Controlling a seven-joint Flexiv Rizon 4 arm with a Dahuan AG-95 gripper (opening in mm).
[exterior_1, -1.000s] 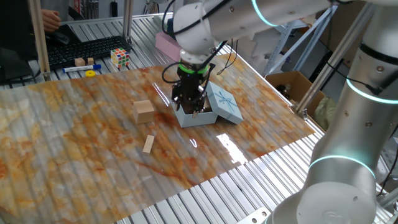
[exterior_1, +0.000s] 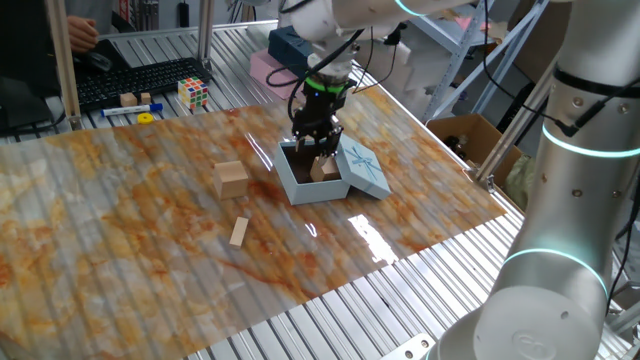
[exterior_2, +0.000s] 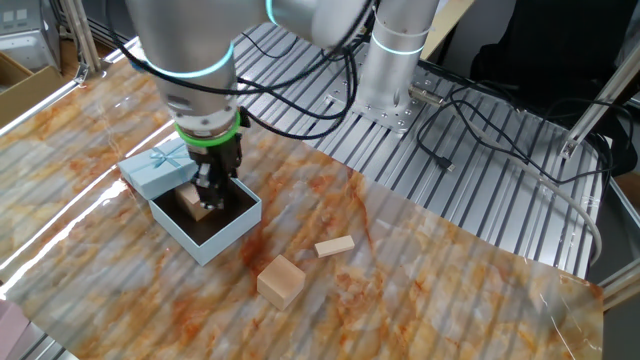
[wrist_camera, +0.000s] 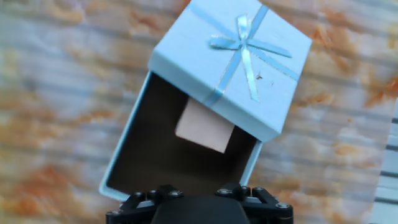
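Observation:
A light-blue box stands uncovered on the marbled sheet. Its lid, tied with a blue ribbon bow, leans tilted across one side of the box. Inside, a wooden block lies on the dark floor, partly hidden by the lid in the wrist view. Just above the box opening hangs my gripper, fingers apart and pointing down, seemingly clear of the block. Nothing shows between the fingers. In exterior view 2 the gripper covers part of the block.
A wooden cube and a thin wooden piece lie on the sheet beside the box. A puzzle cube, keyboard and marker are at the far edge. Much of the sheet is bare.
The gripper has risen and shifted away from the near side of the box, towards its far side. More of the block inside shows now. Box, lid and loose pieces have stayed put.

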